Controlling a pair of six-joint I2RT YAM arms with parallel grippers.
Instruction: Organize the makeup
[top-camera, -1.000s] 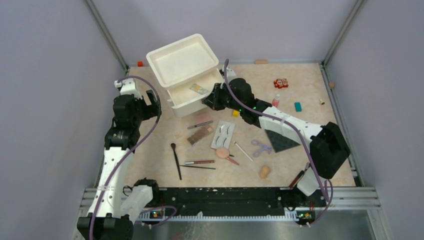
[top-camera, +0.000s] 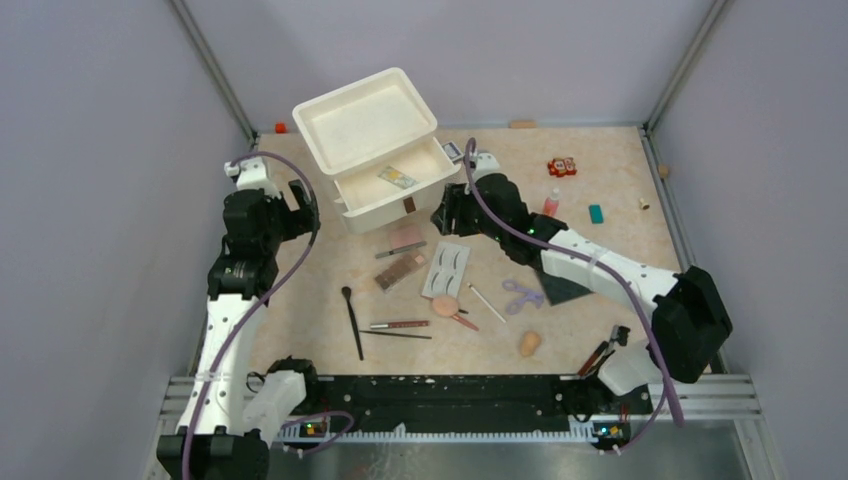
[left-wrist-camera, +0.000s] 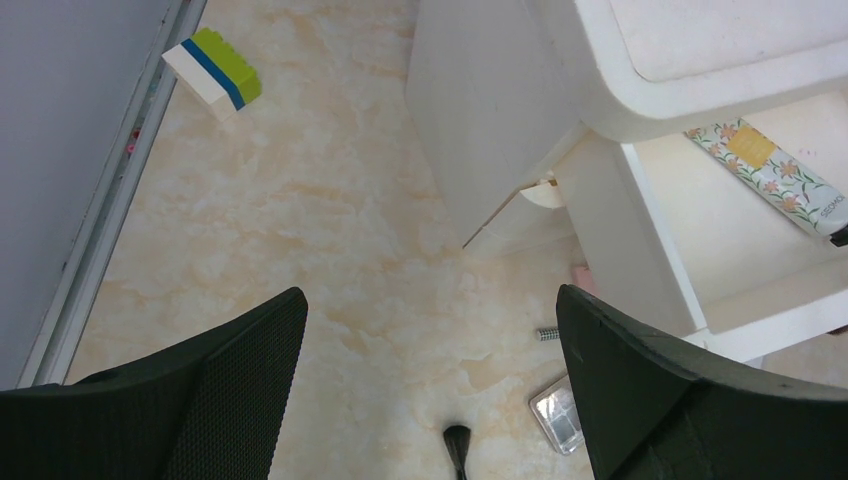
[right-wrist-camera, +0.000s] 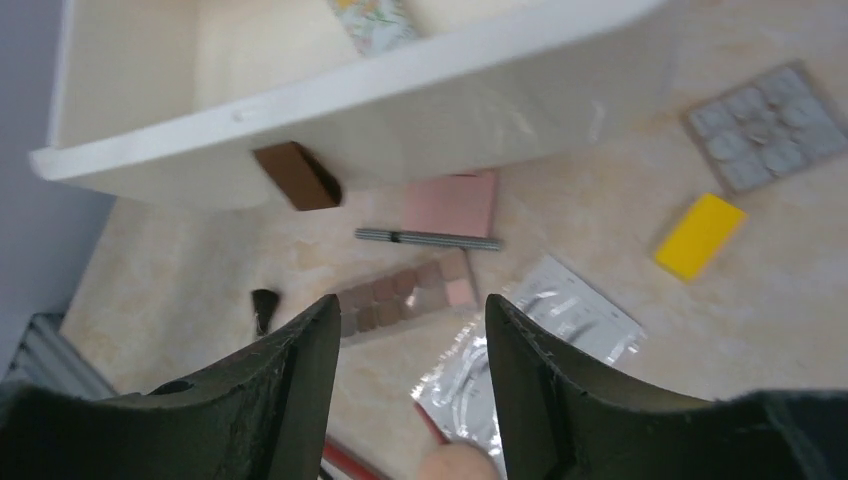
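Observation:
A white organizer (top-camera: 365, 115) has its drawer (top-camera: 360, 215) pulled out, holding a floral tube (left-wrist-camera: 770, 175). My left gripper stands open left of the organizer, nothing between its fingers. My right gripper is right of the drawer front, apart from it, its fingers apart and empty. Below lie a pink square (right-wrist-camera: 450, 200), an eyeshadow palette (top-camera: 400, 270), an eyelash sheet (top-camera: 447, 268), a powder puff (top-camera: 445, 306), several brushes (top-camera: 400, 323), scissors (top-camera: 522, 295) and a beige sponge (top-camera: 530, 342).
A yellow block (right-wrist-camera: 700, 236), pink bottle (top-camera: 551, 203), teal block (top-camera: 596, 214), red item (top-camera: 562, 166) and dark square (top-camera: 565, 285) occupy the right side. The table's left is mostly clear.
My right gripper has moved right and down in the top view, away from the drawer front. The left arm has barely moved.

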